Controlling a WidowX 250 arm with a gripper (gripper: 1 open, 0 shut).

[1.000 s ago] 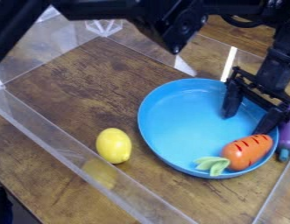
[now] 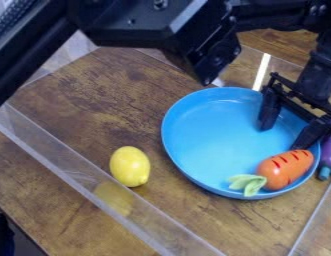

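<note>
My black gripper (image 2: 291, 122) reaches in from the upper right, its fingers open over the right side of a blue plate (image 2: 208, 140). An orange toy carrot (image 2: 283, 170) with pale green leaves lies in the plate just below the fingers, with nothing visible between them. A purple object (image 2: 328, 155), probably an eggplant, is partly visible at the right edge beside the plate. A yellow lemon (image 2: 129, 166) lies on the wooden surface left of the plate.
Clear plastic walls (image 2: 114, 205) border the lower left and right of the wooden surface. The wood at upper left is free. The dark arm spans the top of the view.
The blue plate and carrot have shifted slightly right and the arm has moved a little. The gripper is still open over the plate.
</note>
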